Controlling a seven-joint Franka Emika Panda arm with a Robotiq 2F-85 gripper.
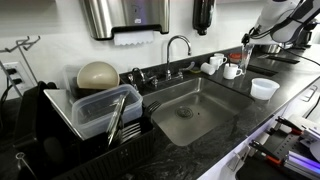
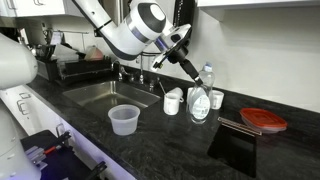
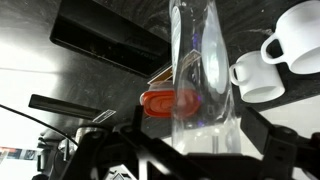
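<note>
A clear plastic bottle runs down the middle of the wrist view, between the two finger sides of my open gripper. Dark fingers show on either side of it, with gaps visible. In exterior view 2 my gripper hangs tilted beside the upper part of the bottle, which stands on the counter. Whether any finger touches the bottle cannot be told. Far off in exterior view 1, the bottle is small beneath the arm.
White mugs stand close to the bottle. A food container with a red lid and a dark mat lie to its right. Nearer the front edge sits a white tub; the sink and a filled dish rack lie farther along.
</note>
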